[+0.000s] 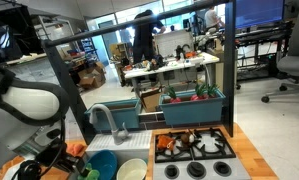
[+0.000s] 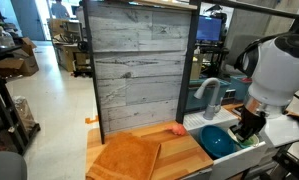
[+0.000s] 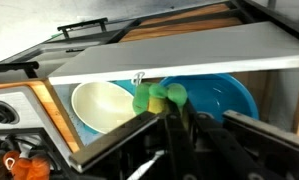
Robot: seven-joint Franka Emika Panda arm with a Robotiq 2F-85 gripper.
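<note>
A small green object with a yellowish part [image 3: 159, 98] is held at the fingertips of my gripper, which is shut on it. What exactly the object is, I cannot tell. Beneath it is a sink with a blue bowl [image 3: 229, 92] and a cream bowl [image 3: 101, 106] side by side. In exterior view 1 the green object [image 1: 93, 174] shows at the lower left, close to the blue bowl [image 1: 107, 160]. The arm hides most of the gripper there. Exterior view 2 shows the blue bowl [image 2: 217, 141] left of the gripper.
A faucet [image 1: 111, 118] rises behind the sink. To the right is a stove [image 1: 197, 160] with orange and brown items on it, and a blue-green planter box [image 1: 192, 106] behind. An orange towel [image 2: 124, 157] lies on the wooden counter [image 2: 184, 150].
</note>
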